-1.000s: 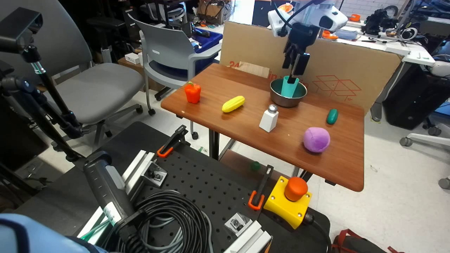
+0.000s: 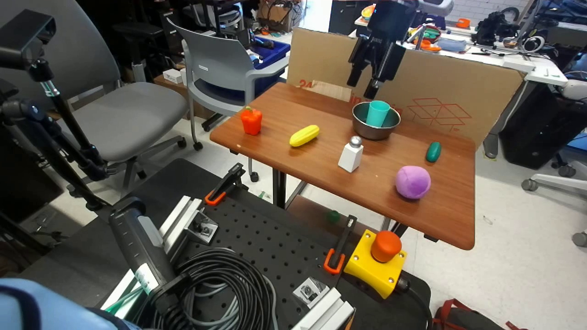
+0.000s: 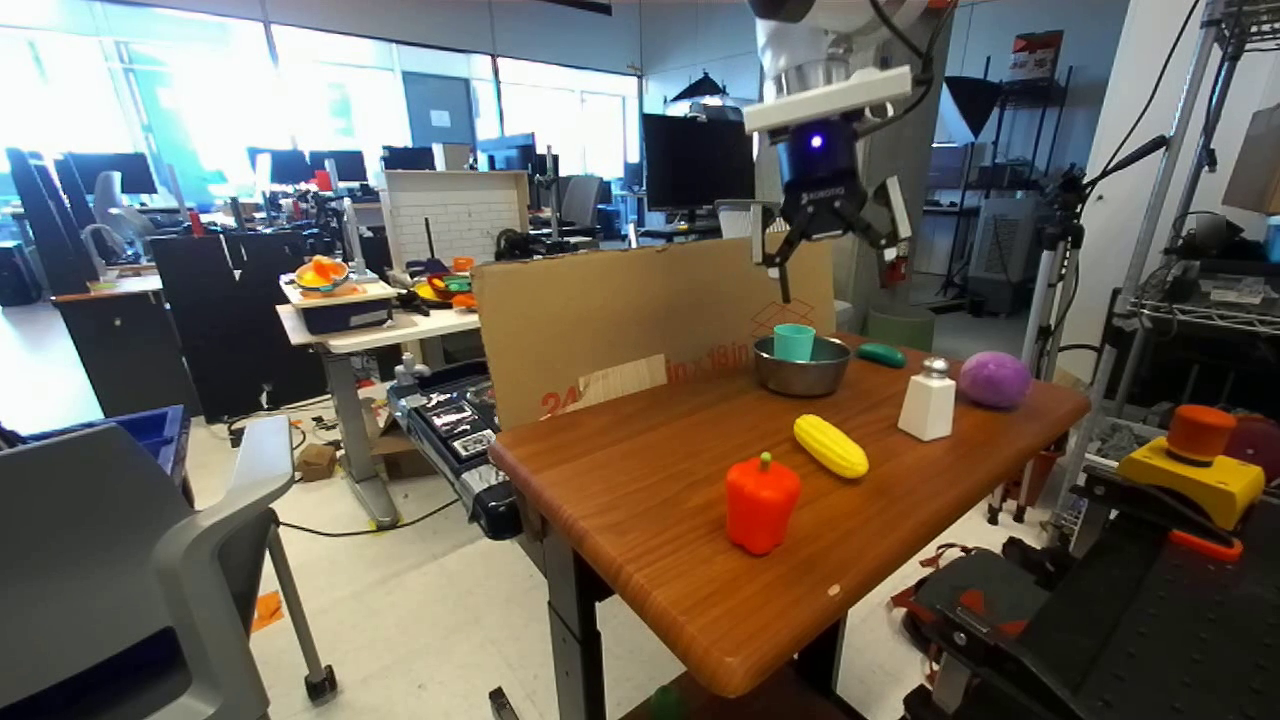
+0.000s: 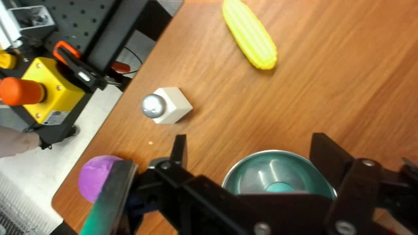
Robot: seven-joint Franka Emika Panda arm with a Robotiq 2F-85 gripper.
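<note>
A teal cup (image 2: 377, 113) stands inside the grey metal bowl (image 2: 364, 129) at the back of the wooden table, its rim above the bowl's. Over them hangs my gripper (image 2: 362, 88), clear of the cup. Its fingers are spread wide in exterior view 2, where the cup (image 3: 793, 342) and bowl (image 3: 798, 380) show below it. In the wrist view the gripper is open with nothing held between the fingertips; its body covers the near part of the bowl (image 4: 254, 172).
On the table are a white shaker (image 2: 351, 154), yellow corn (image 2: 304, 135), a red pepper (image 2: 251, 121), a purple ball (image 2: 412, 182) and a dark green object (image 2: 433, 151). Cardboard (image 2: 434, 93) stands along the back edge. Bare tabletop lies between the corn and bowl.
A second ago the gripper was down at the cup in the bowl. It has risen and drawn away; the cup remains in the bowl.
</note>
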